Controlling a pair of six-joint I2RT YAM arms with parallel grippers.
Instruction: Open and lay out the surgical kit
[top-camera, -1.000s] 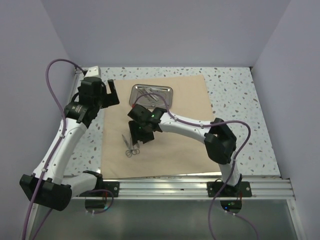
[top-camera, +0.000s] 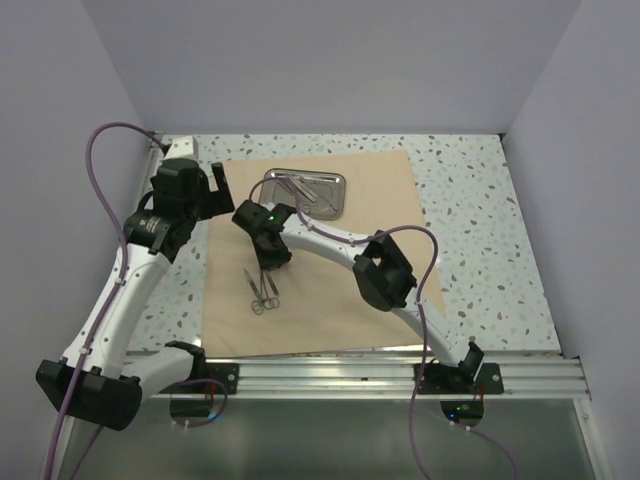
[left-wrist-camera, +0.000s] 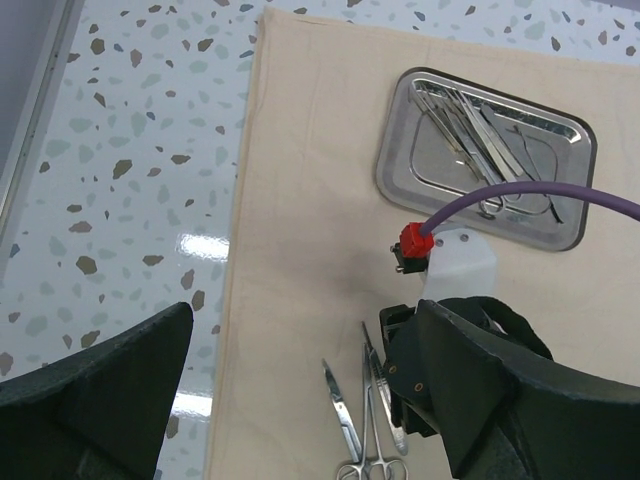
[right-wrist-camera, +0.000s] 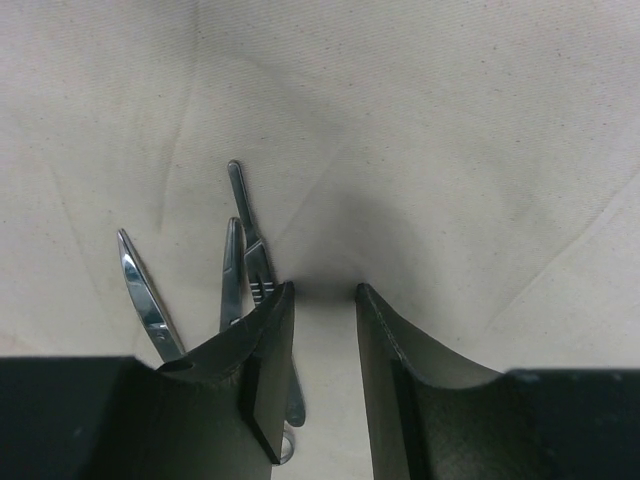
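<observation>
On the beige cloth (top-camera: 350, 270) lie several steel instruments side by side. One pointed scissors-like tool (right-wrist-camera: 146, 292) is at the left, a second slim-tipped one (right-wrist-camera: 231, 270) stands beside it, and a thin scalpel-like handle (right-wrist-camera: 257, 262) lies closest to my right gripper. That gripper is part open just above the cloth, only bare cloth showing between its fingers; its left finger overlaps the thin handle in view. My left gripper is wide open and empty, raised over the cloth's left edge. The metal tray (left-wrist-camera: 400, 175) holds several more instruments (left-wrist-camera: 470, 135).
The speckled table (top-camera: 490, 240) is clear on the right. Much of the cloth's right half is bare. A purple cable (left-wrist-camera: 520, 188) arches from the right gripper across the tray's near side in the left wrist view.
The right arm has swung leftward, its gripper shifting left and slightly up the top view beside the laid instruments. My left arm has moved only slightly. The tray and laid instruments look unmoved.
</observation>
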